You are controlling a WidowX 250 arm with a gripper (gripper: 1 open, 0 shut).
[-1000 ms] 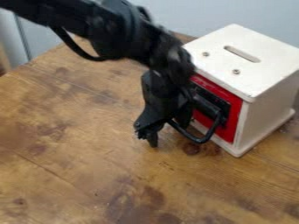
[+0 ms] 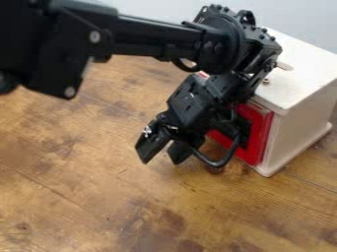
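Observation:
My black gripper (image 2: 164, 148) hangs low over the wooden floor, left of a white box (image 2: 299, 108) whose red front (image 2: 258, 133) faces left. The two fingers point down-left, spread apart, with only floor visible between them. The wrist and arm cover much of the box's front and part of its top.
The wooden surface (image 2: 93, 187) is clear to the left and in front of the box. The arm crosses the upper left of the view, and a pale surface shows at the top right behind the box.
The arm has swung up and rightward over the box's top, while the fingers have moved slightly left and tilted away from the box's front. The box stays in place.

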